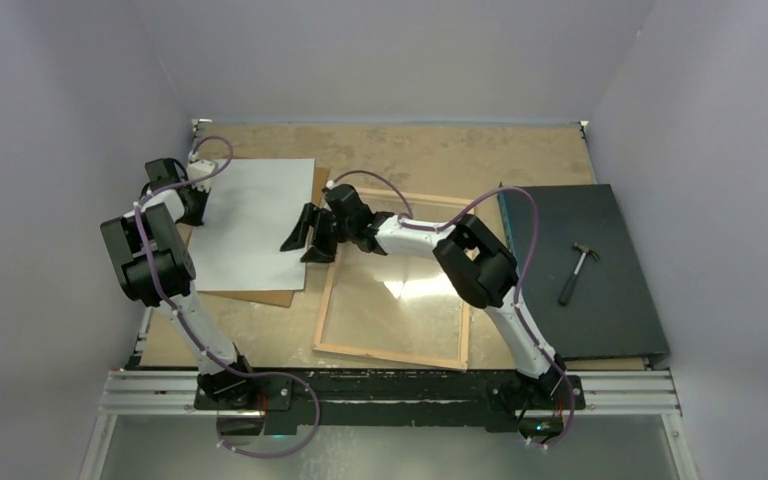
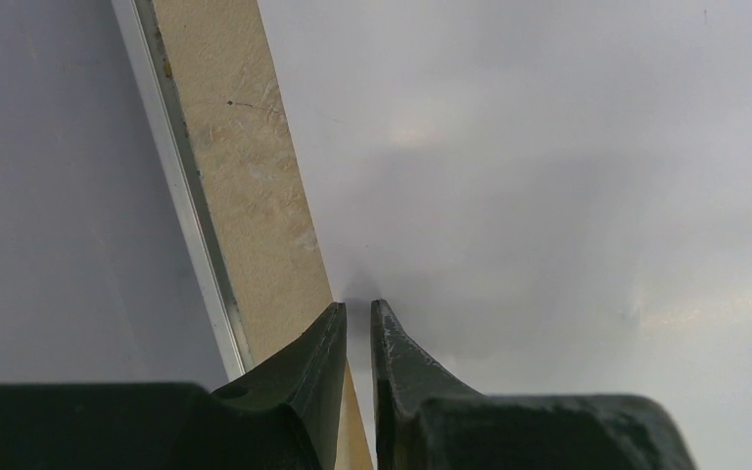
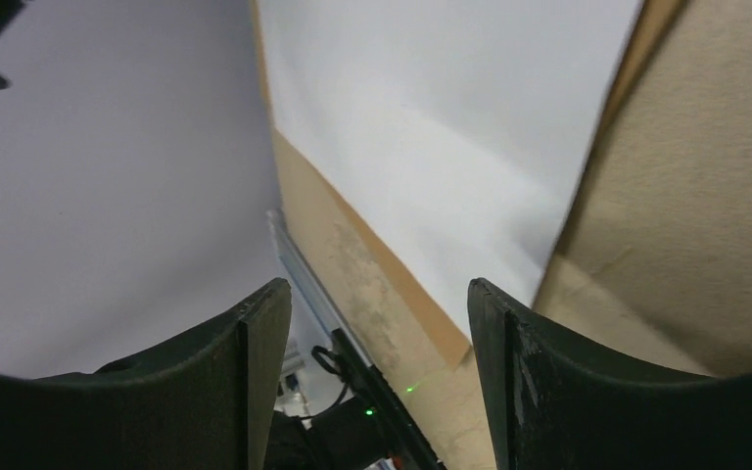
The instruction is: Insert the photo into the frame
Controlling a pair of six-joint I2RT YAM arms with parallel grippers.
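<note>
The photo, a large white sheet point(image 1: 253, 225), lies on a brown board point(image 1: 270, 297) at the left of the table. My left gripper is at the sheet's left edge, its fingers slightly apart; the edge runs down into the narrow gap, and no firm hold shows. Over the sheet's right edge stands my right gripper, open, with a wide gap and nothing clasped in it. One sheet corner shows beyond its fingers in the right wrist view. The wooden frame point(image 1: 390, 356), with a clear pane, lies in the middle, partly under the right arm.
At the right a dark panel point(image 1: 610, 300) carries a hammer point(image 1: 578, 275). Bare table point(image 1: 420, 150) shows behind the frame. A wall point(image 2: 49, 245) rises close to the left gripper, with a narrow strip of table between wall and sheet.
</note>
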